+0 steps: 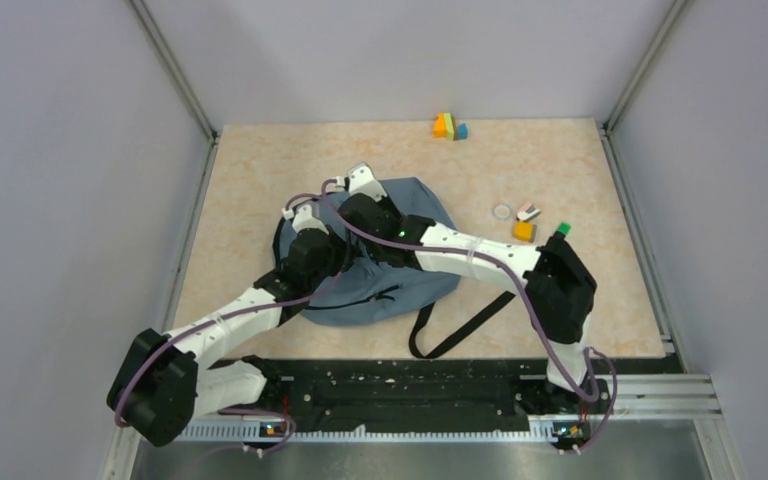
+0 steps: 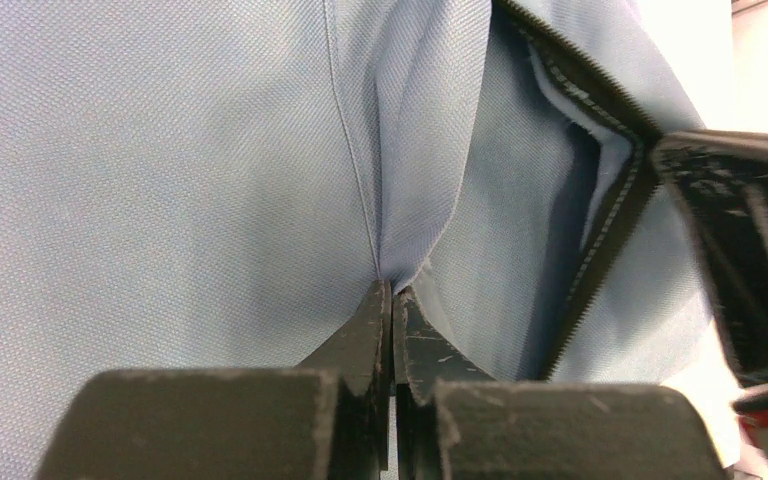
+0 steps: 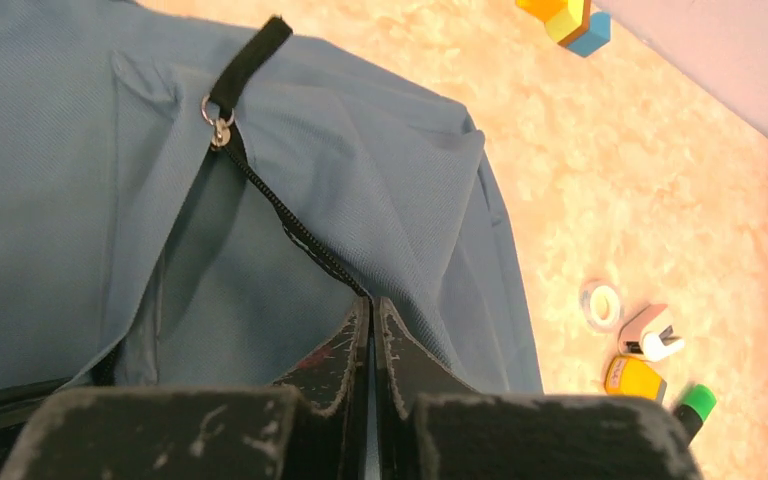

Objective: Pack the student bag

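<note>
The grey-blue student bag (image 1: 415,285) lies on the table, with both arms over its upper part. In the left wrist view, a fold of bag cloth (image 2: 425,150) runs down into my left gripper, which is shut on it. In the right wrist view, the bag's dark zipper edge (image 3: 285,215) leads straight into the tips of my right gripper, shut on that edge. A zipper pull (image 3: 222,132) hangs at the far end of this edge. The opening gapes between the two grippers; its inside is mostly hidden.
A white tape ring (image 3: 601,304), a pink-and-white item (image 3: 650,333), a yellow item (image 3: 634,379) and a green-capped marker (image 3: 697,404) lie right of the bag. Coloured blocks (image 1: 445,127) stand at the back. A black strap (image 1: 470,328) trails in front.
</note>
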